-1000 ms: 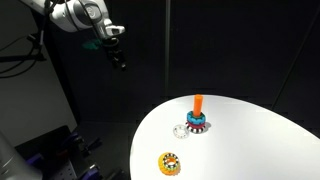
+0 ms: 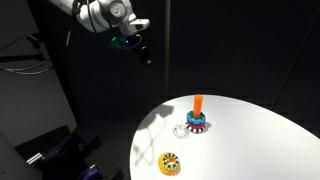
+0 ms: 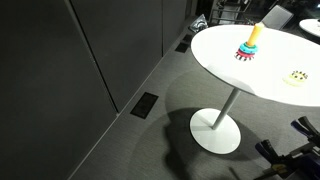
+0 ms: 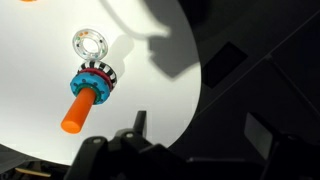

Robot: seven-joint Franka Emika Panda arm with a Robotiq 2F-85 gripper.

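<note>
An orange post (image 2: 198, 104) stands upright on the white round table with a blue ring (image 2: 195, 118) and a red and black-and-white ring (image 2: 196, 126) around its lower part. Beside this stack a clear ring (image 2: 180, 131) lies flat. A yellow-orange ring (image 2: 169, 163) with a black-and-white pattern lies apart from them, nearer the front. High above the table's left side hangs my gripper (image 2: 146, 42), well away from the toys. Its fingers are spread wide in the wrist view, nothing between them, with the orange post (image 4: 78, 110) off to their left.
The round table (image 3: 215, 55) has a curved edge and a single leg (image 3: 225, 105). Much of its top is bare, especially on the right in exterior view 1. Dark wall panels (image 2: 240, 50) stand behind it. Below the gripper in the wrist view are table edge and dark floor.
My arm and gripper have moved to the right, toward the table, and slightly up. A shadow has come onto the table's left part. The toys have stayed put.
</note>
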